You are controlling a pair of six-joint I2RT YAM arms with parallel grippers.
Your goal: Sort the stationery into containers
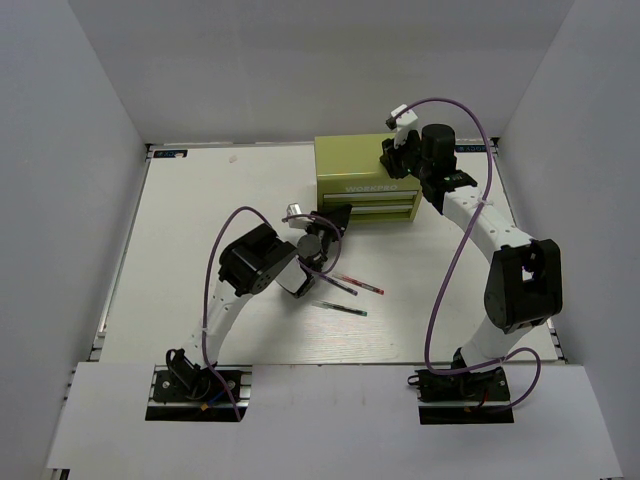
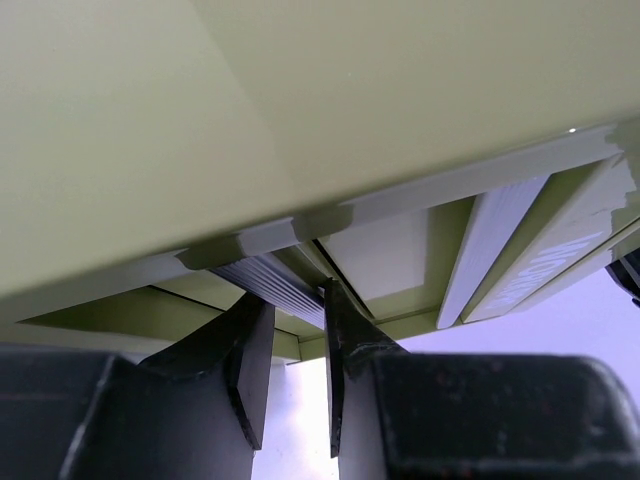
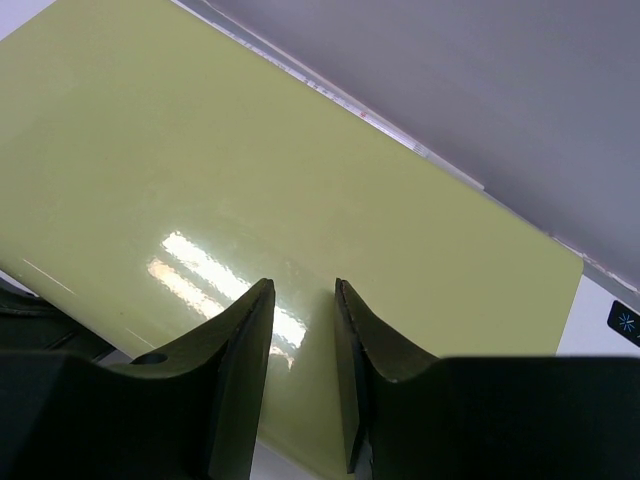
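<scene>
A green WORKPRO drawer box [image 1: 367, 160] stands at the back of the table. My left gripper is at its front, with its fingertips up by the drawer fronts under the top panel's overhanging edge. A narrow gap shows between the fingers, with a grey ribbed strip [image 2: 265, 276] of the box behind them. Over the box top my right gripper is part open and empty; whether it touches the lid I cannot tell. On the table lie a red pen [image 1: 360, 284], a dark pen [image 1: 338, 285] and a green-tipped pen [image 1: 340, 308].
The left forearm [image 1: 262, 258] reaches across the table just left of the pens. A grey wall [image 3: 480, 110] rises close behind the box. Bare table [image 1: 400, 320] lies to the right and front of the pens.
</scene>
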